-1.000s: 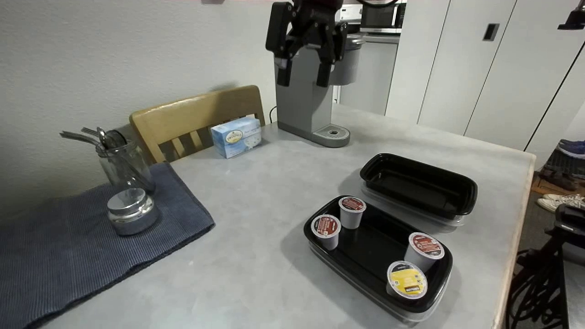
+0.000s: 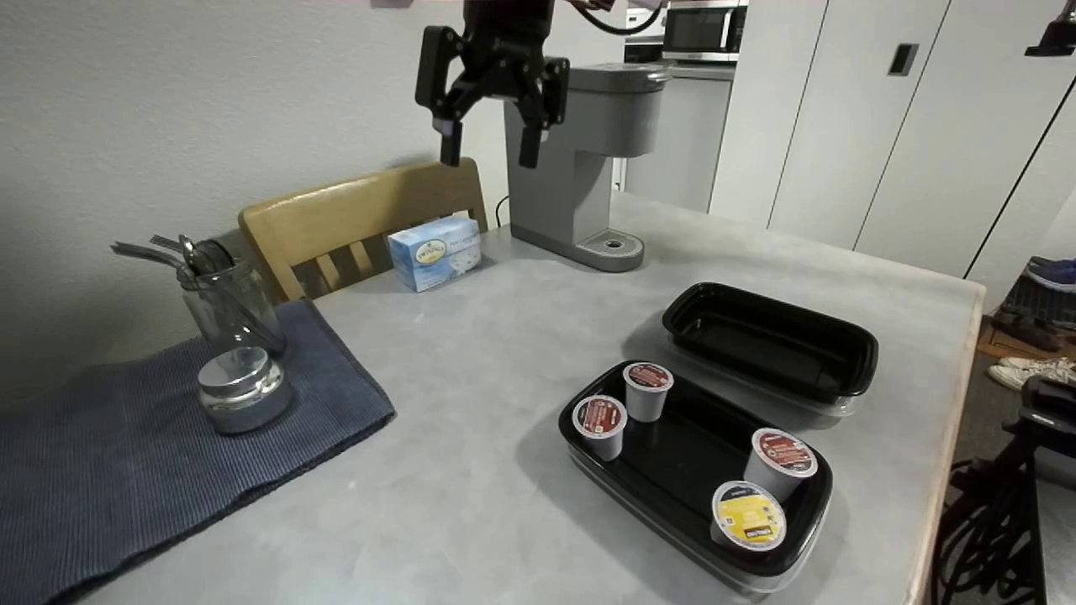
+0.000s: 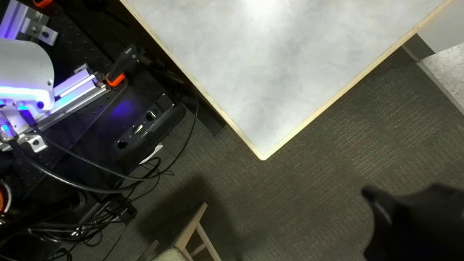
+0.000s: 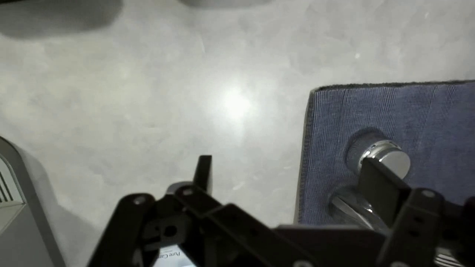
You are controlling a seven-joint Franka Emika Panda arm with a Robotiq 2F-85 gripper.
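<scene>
High above the table's back part, my gripper [image 2: 491, 151] hangs open, its two fingers well apart and nothing between them. Behind it in exterior view 1 stands a grey coffee maker [image 2: 545, 181]. A light blue tea box [image 2: 435, 252] rests on the table below, near the wooden chair. Several coffee pods, among them a yellow-topped one [image 2: 749, 516] and a red-topped one [image 2: 783, 459], sit in the nearer black tray [image 2: 676, 474]. The farther black tray [image 2: 767, 338] is empty. In the wrist view one finger partly covers a silver-lidded jar [image 4: 392, 162].
A blue cloth [image 2: 131, 444] lies at the table's left, bearing the silver-lidded jar [image 2: 245, 391] and a glass jar [image 2: 232, 313] with cutlery. The chair back [image 2: 353, 207] rises over the table's rear edge. The middle of the table is bare.
In exterior view 1 my gripper has moved left and slightly down, from in front of the coffee maker towards above the tea box. It stays open; the objects on the table have not moved.
</scene>
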